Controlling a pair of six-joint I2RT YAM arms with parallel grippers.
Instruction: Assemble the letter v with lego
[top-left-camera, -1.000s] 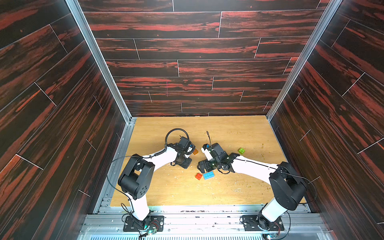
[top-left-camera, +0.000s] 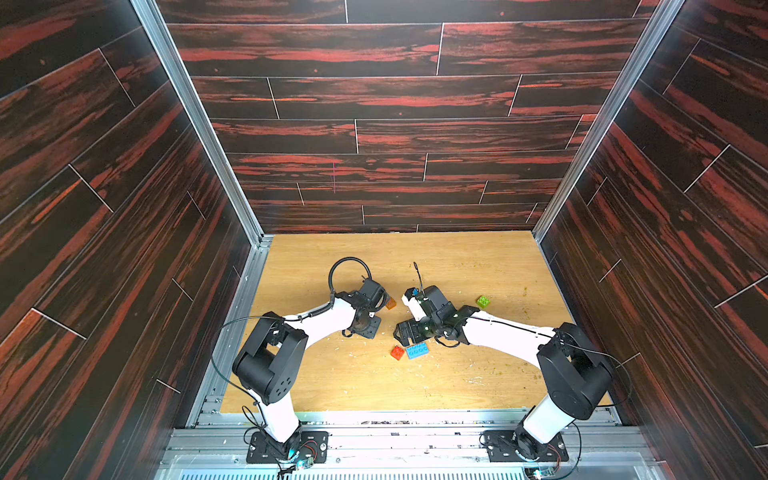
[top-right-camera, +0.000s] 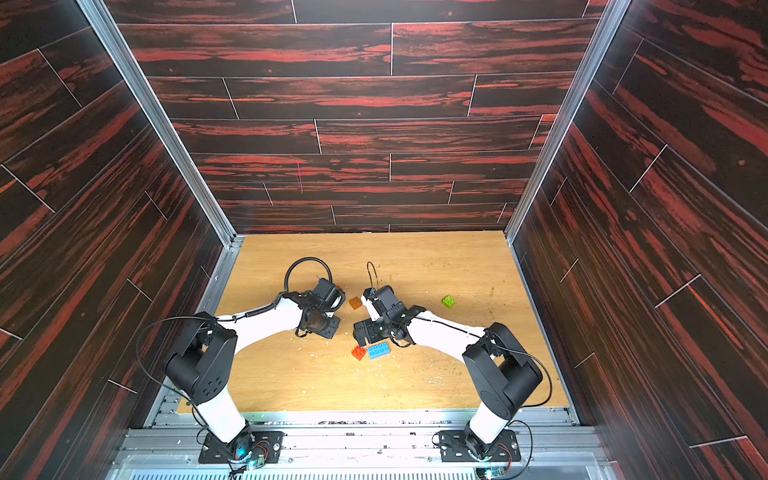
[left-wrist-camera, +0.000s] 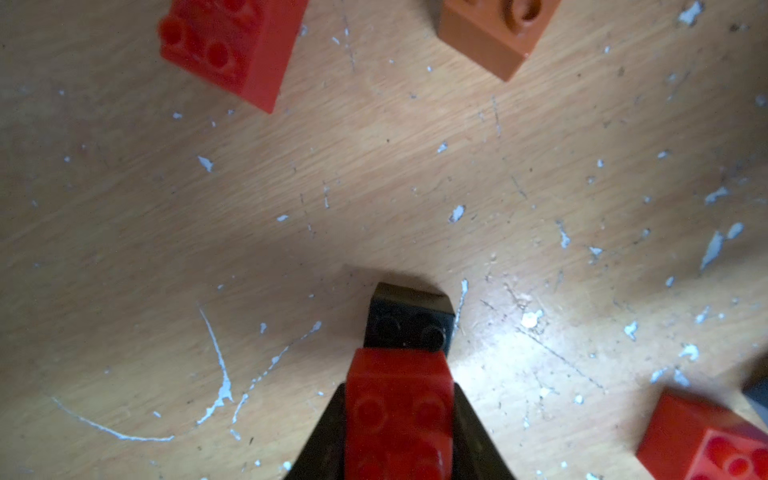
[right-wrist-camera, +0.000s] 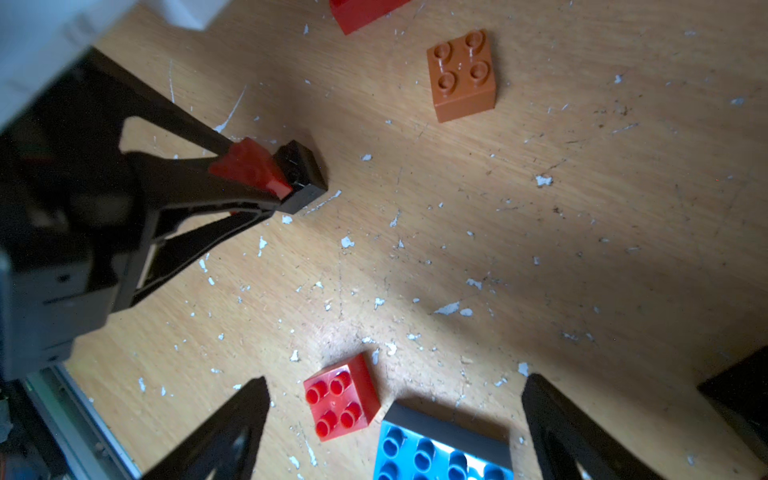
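Note:
In the left wrist view my left gripper is shut on a red brick (left-wrist-camera: 398, 400). That brick overlaps one end of a black brick (left-wrist-camera: 411, 316); whether the two are pressed fully together cannot be told. The right wrist view shows the same pair from the side, red brick (right-wrist-camera: 252, 166) against black brick (right-wrist-camera: 301, 176). My right gripper stands open above a loose red brick (right-wrist-camera: 342, 397) and a blue brick (right-wrist-camera: 440, 452), with nothing held between its fingers.
A brown brick (right-wrist-camera: 461, 76) and another red brick (left-wrist-camera: 232, 44) lie farther back. A green brick (top-left-camera: 483, 301) sits alone at the right of the table. Bare wood (top-left-camera: 336, 384) fills the front left, and a dark object (right-wrist-camera: 740, 400) shows at the right wrist view's edge.
My left gripper has shifted and turned slightly around the same spot. The right arm and the loose bricks look unmoved.

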